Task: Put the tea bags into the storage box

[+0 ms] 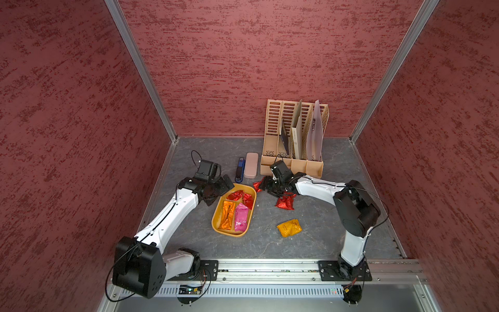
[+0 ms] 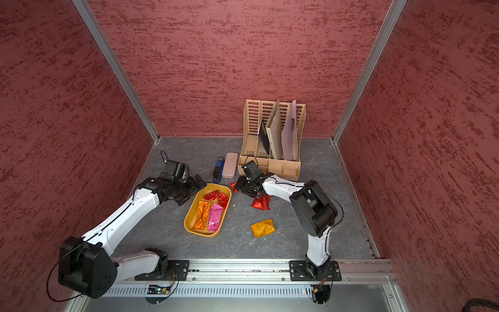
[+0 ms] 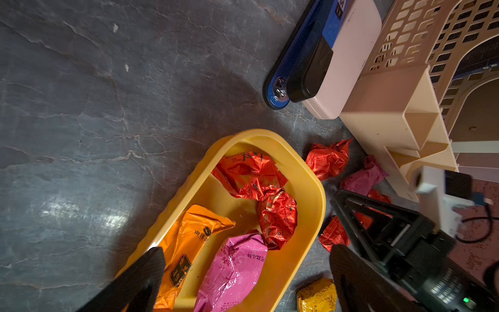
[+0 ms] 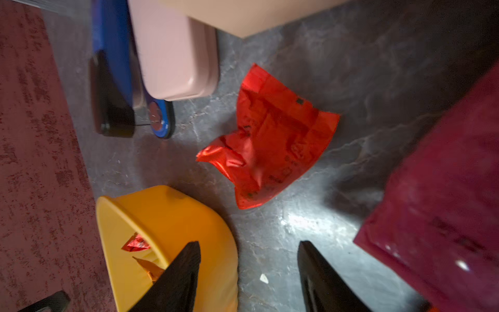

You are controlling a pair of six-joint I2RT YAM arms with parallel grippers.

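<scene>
The yellow storage box [image 1: 216, 226] holds two red tea bags [image 3: 278, 218], an orange one [image 3: 182, 254] and a pink one [image 3: 234, 270]. Over the box's back-left rim, my left gripper stands open and empty. My right gripper is open low over the table, nothing between its fingers. Just ahead of it lies a loose red tea bag [image 4: 283, 140], close to the box's back-right rim. A magenta tea bag [image 4: 441, 213] lies to its right. Another red bag [image 1: 284, 202] and a yellow bag [image 1: 289, 227] rest on the table.
A blue stapler [image 1: 240, 169] and a pink case [image 1: 251, 165] lie behind the box. The beige file rack [image 1: 314, 169] with upright folders stands just behind my right gripper. Bare table surrounds the yellow bag and extends to the front edge.
</scene>
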